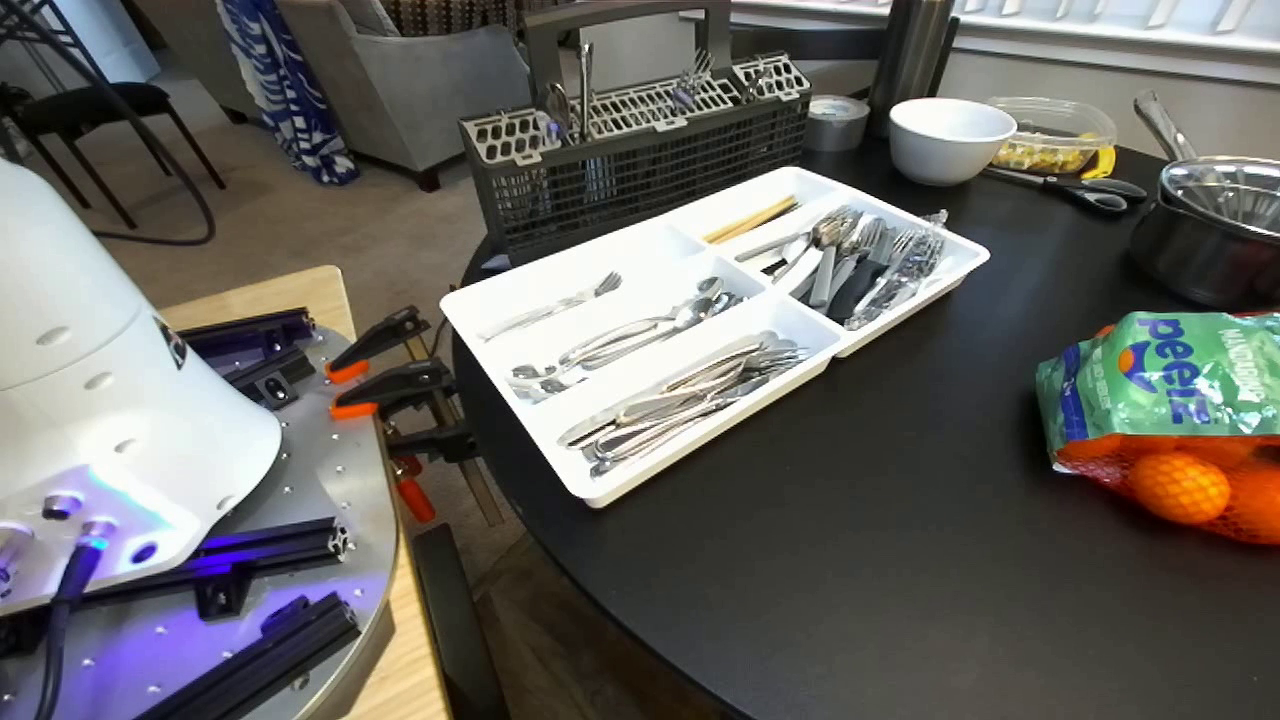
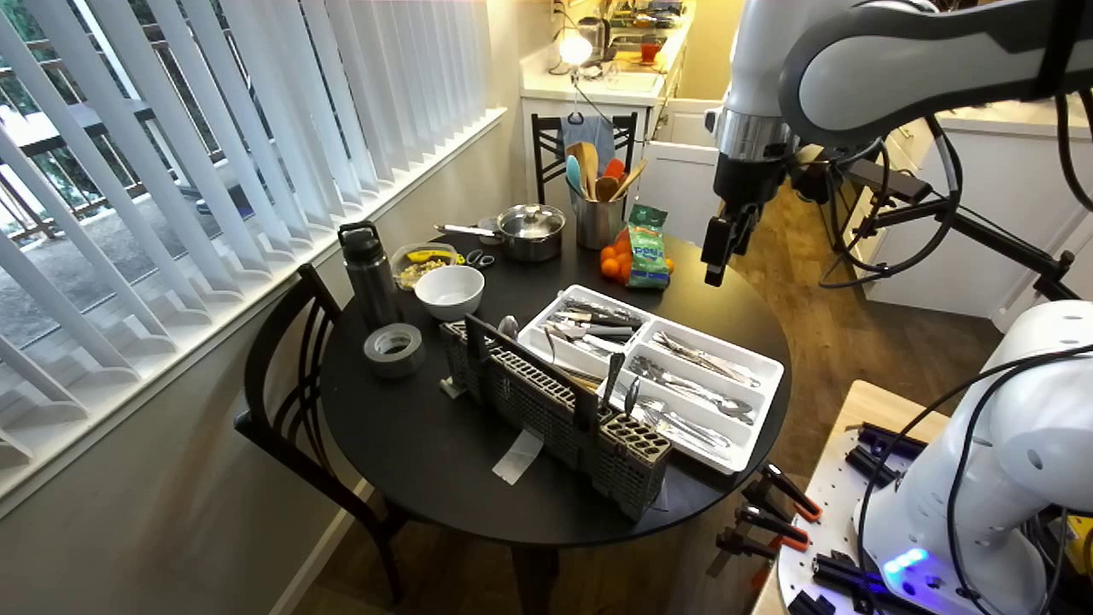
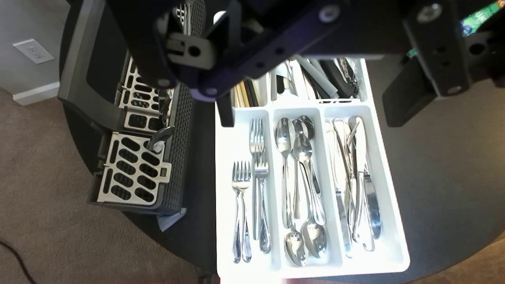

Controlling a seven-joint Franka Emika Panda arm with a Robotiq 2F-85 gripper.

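Wide apart in the wrist view, the two fingers of my gripper have nothing between them, so it is open. In exterior view 2 the gripper [image 2: 723, 251] hangs above the table, well clear of the tray. The white cutlery tray [image 1: 768, 306] has compartments with forks [image 3: 259, 170], spoons [image 3: 303, 151] and knives [image 3: 362, 189]. Chopsticks [image 1: 751, 221] and mixed utensils [image 1: 840, 258] lie in its far compartments. Beside the tray stands a dark dishwasher basket [image 2: 553, 395] holding several utensils, among them a spoon [image 3: 161, 137].
A white bowl [image 2: 450, 292], a tape roll [image 2: 394, 349], a bottle [image 2: 369, 272], a lidded pot [image 2: 530, 234] and a utensil holder [image 2: 599, 220] stand on the table. A bag of mandarins [image 1: 1170, 420] sits at the right in exterior view 1. Bare tabletop lies before it.
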